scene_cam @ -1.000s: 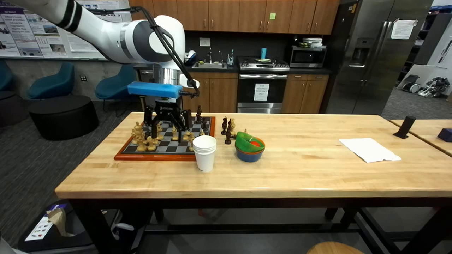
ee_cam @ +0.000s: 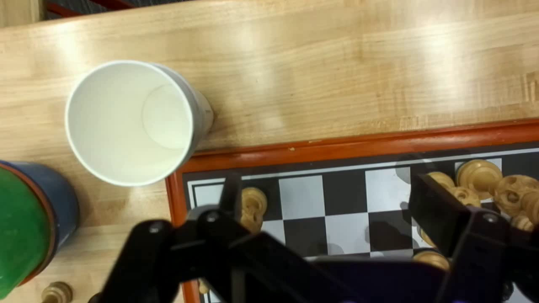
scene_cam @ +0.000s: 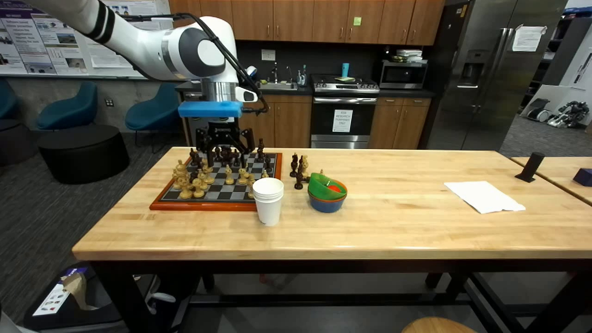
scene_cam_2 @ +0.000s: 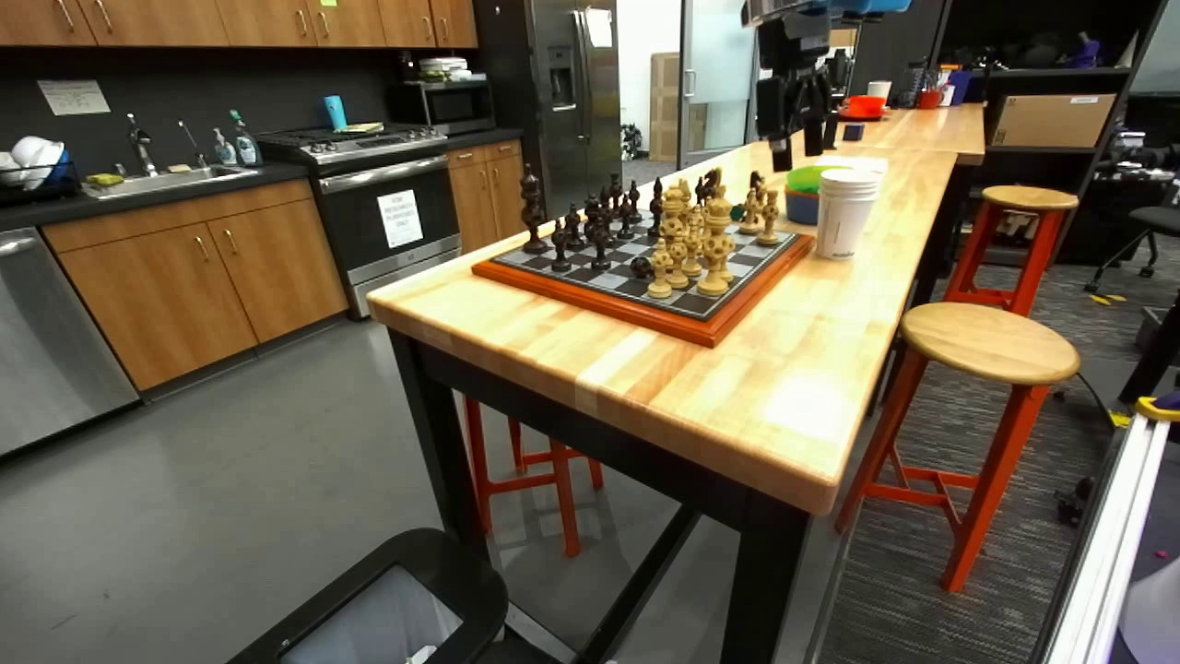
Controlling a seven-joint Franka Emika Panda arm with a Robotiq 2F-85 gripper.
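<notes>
Above the chessboard (scene_cam: 222,195) hangs my gripper (scene_cam: 226,158), its fingers spread wide. In the wrist view the gripper stands open, and bare board squares show between its two dark fingers. Tan chess pieces (ee_cam: 477,179) cluster by the right finger, and one tan piece (ee_cam: 252,204) shows beside the left finger. Dark pieces (scene_cam_2: 533,210) stand toward the board's other side. A dark piece (scene_cam_2: 642,266) seems to lie on its side near the tan ones. In the second exterior view the gripper (scene_cam_2: 805,144) appears high over the table.
Stacked white paper cups (scene_cam: 268,202) stand at the board's front right corner. Right of them are nested bowls (scene_cam: 327,205), blue below and green tilted on top. A few chess pieces (scene_cam: 298,180) stand off the board. White paper (scene_cam: 484,197) lies farther right; the table between is clear.
My gripper has shifted toward the back of the board. More dark pieces now show beneath it. The cups and bowls have not moved.
</notes>
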